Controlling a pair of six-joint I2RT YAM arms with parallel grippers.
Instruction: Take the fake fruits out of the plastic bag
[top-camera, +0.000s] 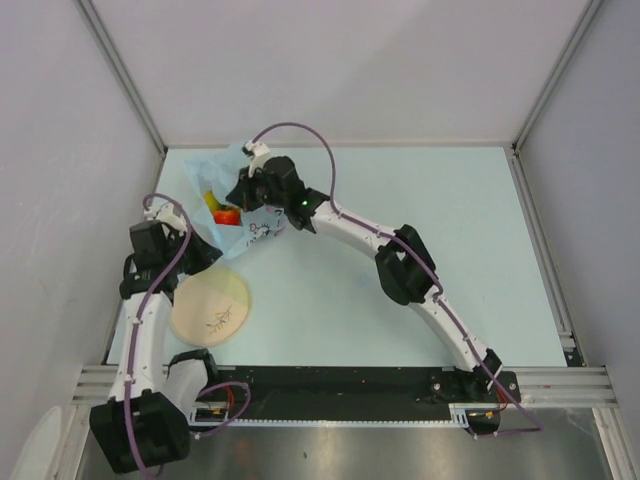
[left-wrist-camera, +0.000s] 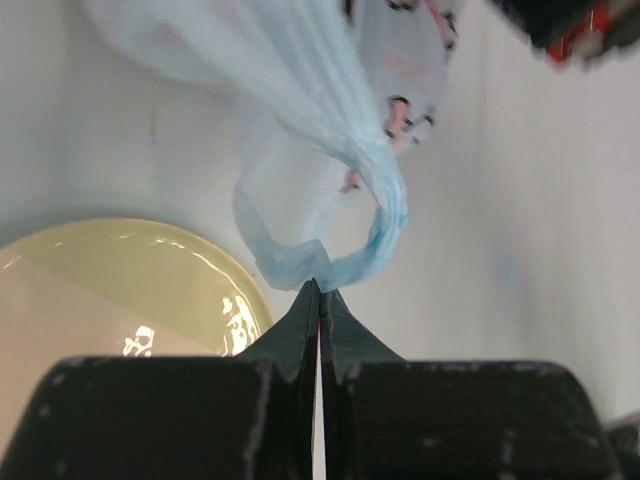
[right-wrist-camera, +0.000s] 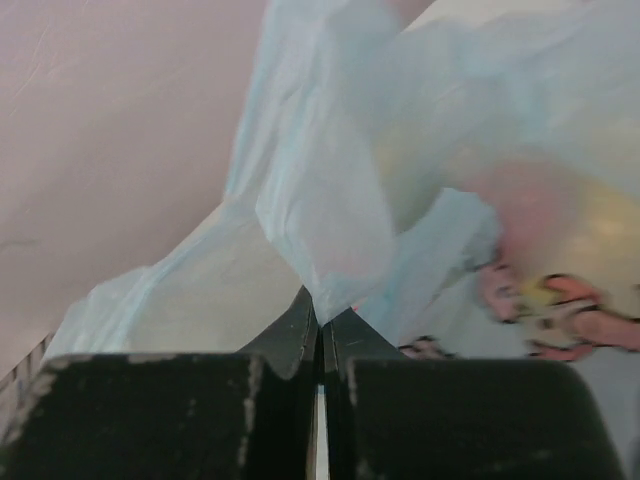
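A pale blue plastic bag (top-camera: 246, 233) lies at the back left with red and yellow fake fruits (top-camera: 225, 216) inside. My left gripper is shut at the bag's front-left, its tips pinched on a thin twisted part of the plastic. My right gripper is shut over the bag's upper part, its tips on the plastic. In the right wrist view, the fruits are blurred behind the film and a pink printed pattern shows.
A round pale yellow board (top-camera: 210, 305) lies in front of the bag at the left. The right and centre front of the white table (top-camera: 460, 200) are clear.
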